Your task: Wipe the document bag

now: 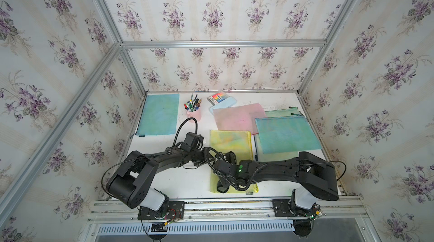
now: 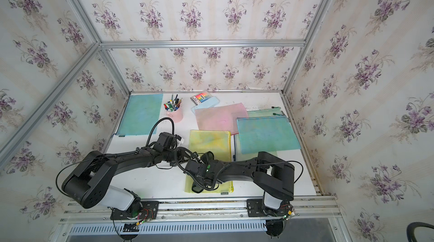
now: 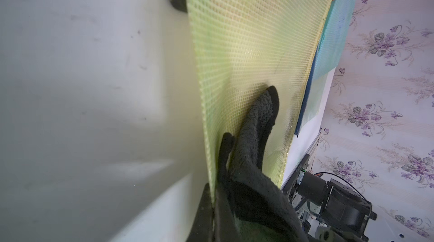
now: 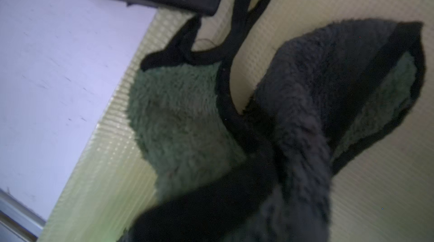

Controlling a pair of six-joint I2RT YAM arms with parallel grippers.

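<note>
The yellow mesh document bag (image 1: 229, 139) lies near the front middle of the table. My left gripper is shut on its left edge, which rises slightly between the fingers. A grey-green cloth (image 4: 189, 115) with black trim is bunched over the bag, its folds spread near the left edge. My right gripper (image 1: 220, 177) is over the bag with the cloth in its grip; its fingertips are hidden by the fabric in the right wrist view. Part of the left gripper shows at the top left there, close to the cloth's loop.
A pink bag (image 1: 237, 117) and teal bags (image 1: 287, 133) lie behind and to the right. Another teal bag (image 1: 158, 114) is at the back left, beside a pink pen cup (image 1: 193, 114). White table is free left of the yellow bag.
</note>
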